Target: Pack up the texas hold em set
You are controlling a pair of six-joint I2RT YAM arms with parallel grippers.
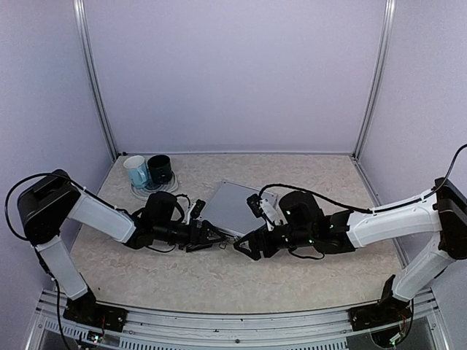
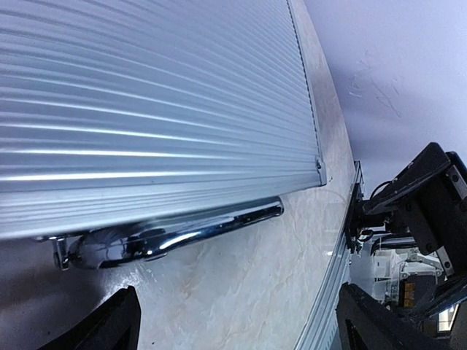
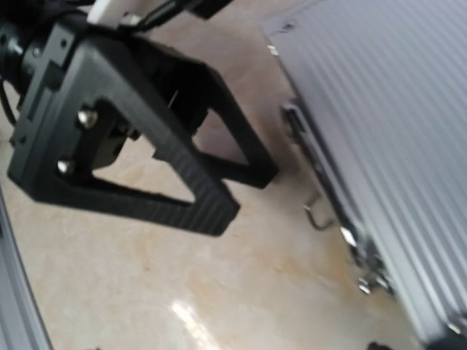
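Observation:
A closed silver case [image 1: 235, 207] with a ribbed lid lies flat on the table's middle, its front edge partly behind my grippers. In the left wrist view, its shiny handle [image 2: 191, 227] and a small metal latch [image 2: 61, 252] show under the lid's edge. A wire loop [image 3: 318, 213] sticks out from the case's front in the right wrist view. My left gripper is open in front of that side, clear of it, with nothing between its fingers. My right gripper [image 1: 246, 249] is close by in front of the case; its widely spaced fingertips barely show in its own view, so it is open.
A light blue mug [image 1: 136, 171] and a black mug [image 1: 160, 169] stand at the back left, by a clear round item [image 1: 148, 192]. The table's right back and front strip are clear. The two grippers are very near each other.

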